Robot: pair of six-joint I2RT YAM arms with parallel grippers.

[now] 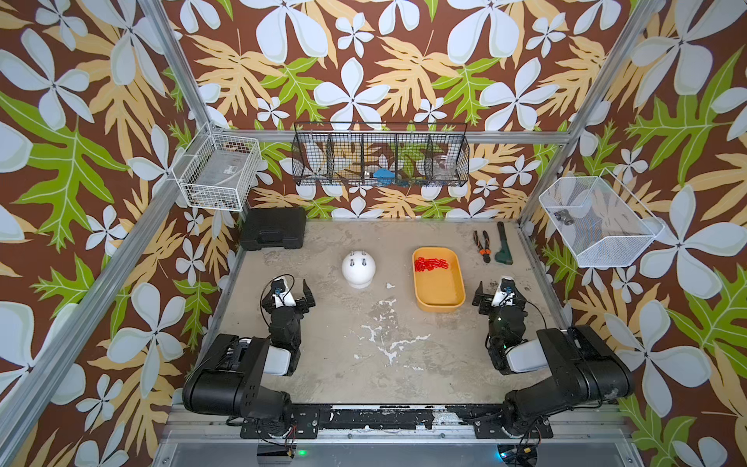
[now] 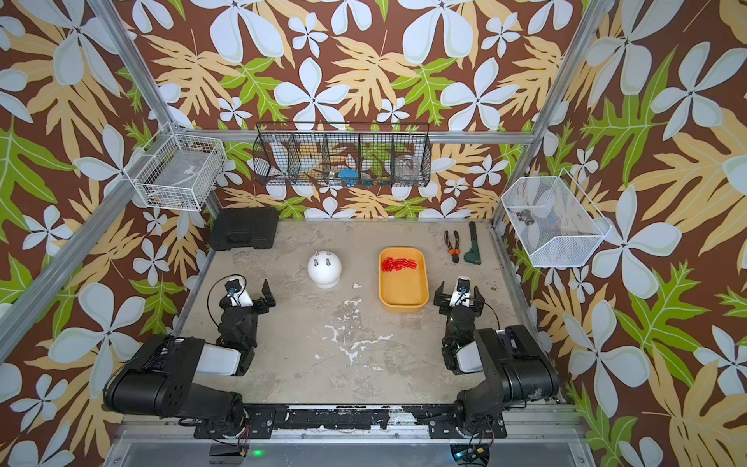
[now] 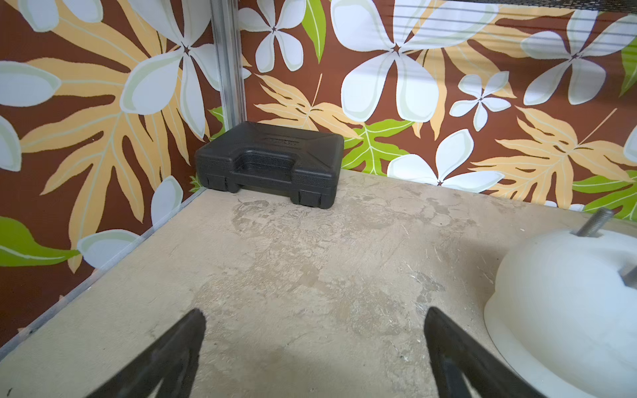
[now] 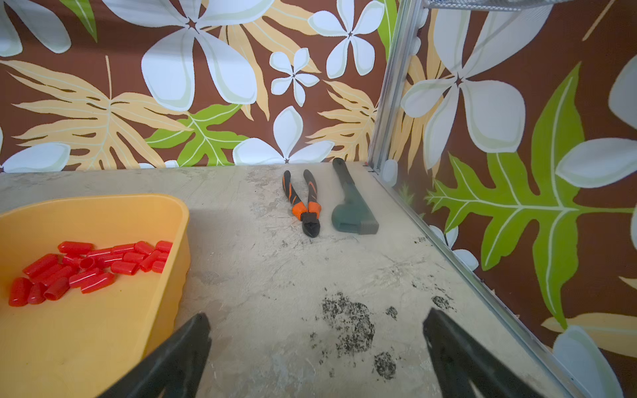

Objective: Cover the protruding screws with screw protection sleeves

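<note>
A white dome (image 1: pixel 358 272) stands left of the table's middle, with several bare metal screws (image 1: pixel 357 258) sticking up from its top. One screw (image 3: pixel 595 223) shows clearly in the left wrist view, at the right edge. Red sleeves (image 4: pixel 93 265) lie in a loose pile at the far end of a yellow tray (image 1: pixel 439 300). My left gripper is open and empty, left of the dome and above the table. Just right of the tray, my right gripper also stands open, nothing between its fingers.
A black case (image 3: pixel 272 159) sits in the back left corner. Pliers (image 4: pixel 305 205) and a dark green tool (image 4: pixel 353 209) lie at the back right. Wire baskets (image 1: pixel 379 159) hang along the back wall. Between dome and tray the table is clear apart from pale marks.
</note>
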